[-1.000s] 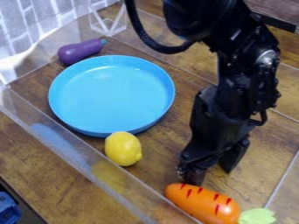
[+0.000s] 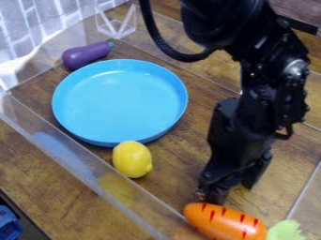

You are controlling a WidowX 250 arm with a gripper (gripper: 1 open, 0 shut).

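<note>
My black gripper [image 2: 213, 192] reaches down at the lower right, just behind an orange toy carrot [image 2: 226, 221] with a pale green top that lies at the bottom edge. Its fingertips are dark and partly hidden, close to the carrot. A yellow lemon [image 2: 131, 159] lies left of the gripper. A blue plate [image 2: 119, 98] rests in the upper left, and a purple eggplant [image 2: 88, 54] lies behind it.
A clear plastic barrier runs diagonally along the left side of the wooden surface [image 2: 175, 169]. A blue object [image 2: 7, 225] shows at the lower left corner. Bare wood lies right of the plate.
My gripper has shifted slightly down toward the front. The carrot sits a little lower and to the right than before.
</note>
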